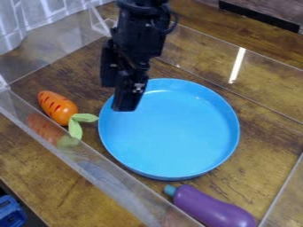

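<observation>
The black gripper (123,84) hangs over the upper left rim of a blue plate (169,133), its fingers pointing down and apart, with nothing seen between them. An orange toy carrot (57,106) with pale green leaves lies left of the plate. A purple toy eggplant (215,207) with a teal stem lies below the plate at the lower right. The plate is empty where it shows.
Clear plastic walls border the wooden floor (254,89). A blue object (7,213) sits outside at the lower left corner. Bare wood shows right of the plate and at the upper left.
</observation>
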